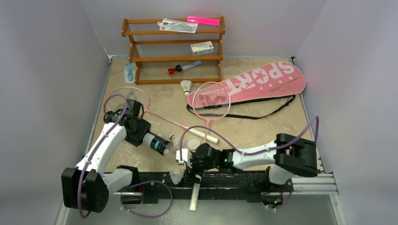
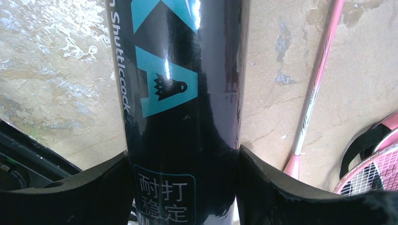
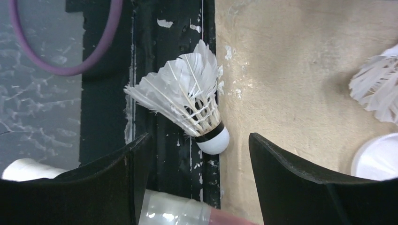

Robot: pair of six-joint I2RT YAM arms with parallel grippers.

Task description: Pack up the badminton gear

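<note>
My left gripper is shut on a black shuttlecock tube (image 2: 173,61), its clear-rimmed end facing the table's middle. In the right wrist view, my right gripper stands open, nothing between its fingers. Beyond its fingertips a white feather shuttlecock (image 3: 192,91) lies on the black front edge, cork toward the table. A second shuttlecock (image 1: 174,140) rests near the tube's mouth, and a third (image 1: 186,86) lies by the rack. One racket (image 1: 126,87) lies at left. Another racket (image 1: 211,82) reaches from the pink bag (image 1: 267,82) to the front edge, partly under my right arm.
A round white lid (image 1: 193,143) lies beside the middle shuttlecock. The wooden rack (image 1: 173,59) at the back holds a white box (image 1: 202,48) and a pink case (image 1: 203,20). A black strap (image 1: 263,116) trails from the bag. Floor is free at the right.
</note>
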